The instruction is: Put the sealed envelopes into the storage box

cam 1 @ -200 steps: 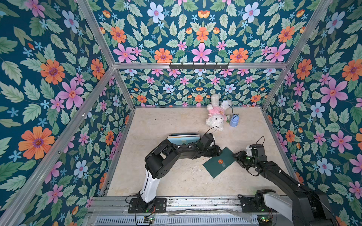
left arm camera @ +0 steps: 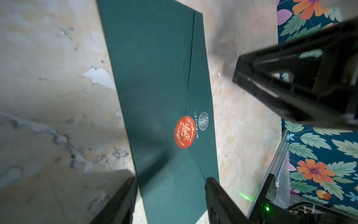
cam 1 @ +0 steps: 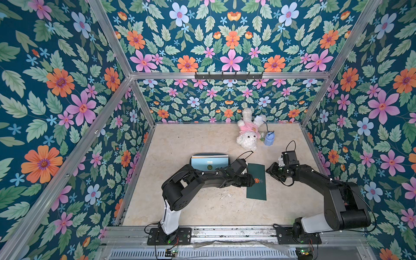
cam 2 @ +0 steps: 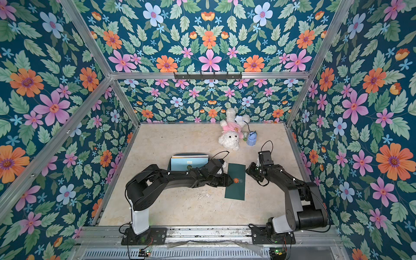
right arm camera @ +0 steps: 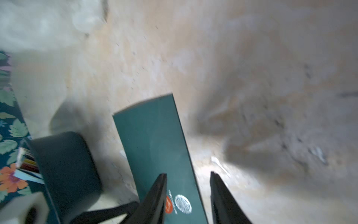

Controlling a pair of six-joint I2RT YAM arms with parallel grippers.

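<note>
A dark green envelope (cam 1: 256,192) with an orange-red seal lies on the table between my two arms, its long side running front to back. Over its left side my left gripper stands open. In the left wrist view its fingers (left arm camera: 121,203) appear near the envelope's two long edges; contact cannot be told. To the envelope's right, my right gripper is part open, with a gap between its fingers and one edge of the envelope visible there. The dark storage box (right arm camera: 70,171) stands behind the left forearm, with a light blue envelope (cam 1: 209,162) and others in it.
A white plush toy (cam 1: 247,139) in pink lies at the back, beside a small blue object (cam 1: 269,138). The left part of the table and its front strip are clear.
The green envelope has turned from slanted to nearly straight front to back. My right gripper has shifted back and slightly left, with its arm swinging in; the left arm has moved only a little.
</note>
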